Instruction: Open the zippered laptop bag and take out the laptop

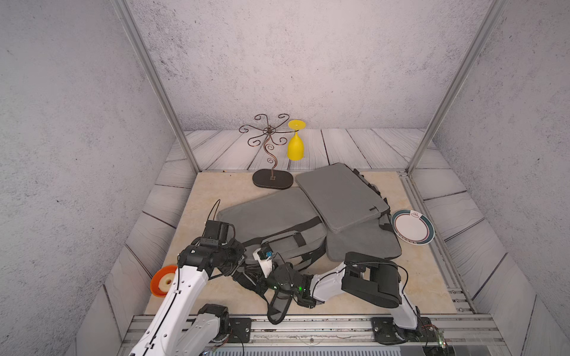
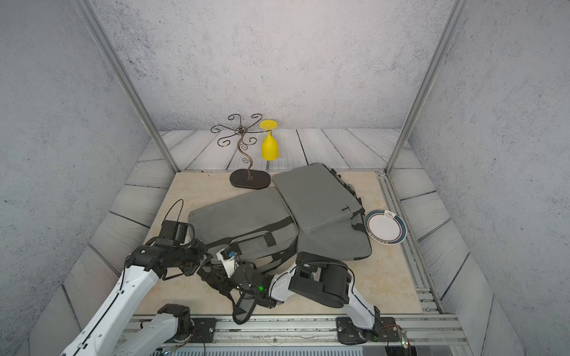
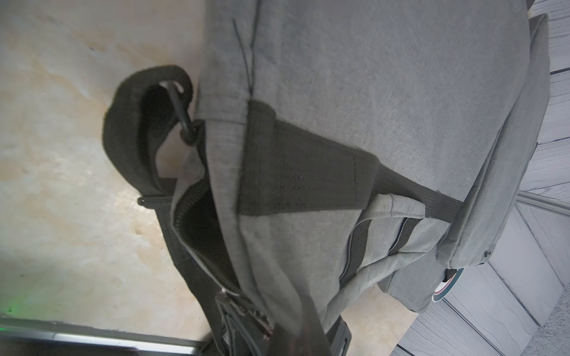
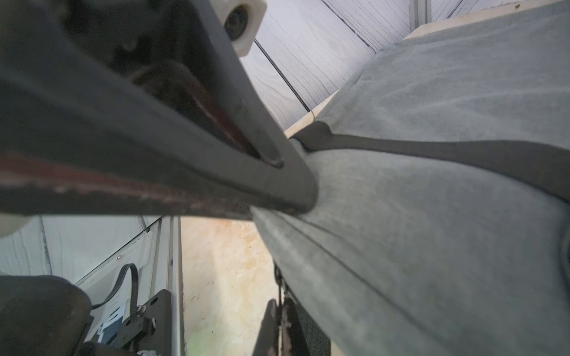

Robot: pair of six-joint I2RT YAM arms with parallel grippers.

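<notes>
The grey laptop bag (image 1: 270, 213) lies flat at the table's left middle, dark straps towards the front. In the left wrist view its zipper (image 3: 207, 264) runs along the near edge, with a dark gap along it. My left gripper is at the bag's near left corner; in the right wrist view its finger (image 4: 285, 184) presses on the grey cloth, which is drawn to a point there, shut on it. My right gripper is shut just below that edge. A thin dark piece shows above its tips; whether it is held, I cannot tell. No laptop is visible.
Two more grey cases (image 1: 341, 198) overlap on the right, beside a rimmed plate (image 1: 413, 227). At the back a yellow goblet hangs upside down from a metal stand (image 1: 272, 178). An orange bowl (image 1: 155, 283) sits front left. The front right tabletop is clear.
</notes>
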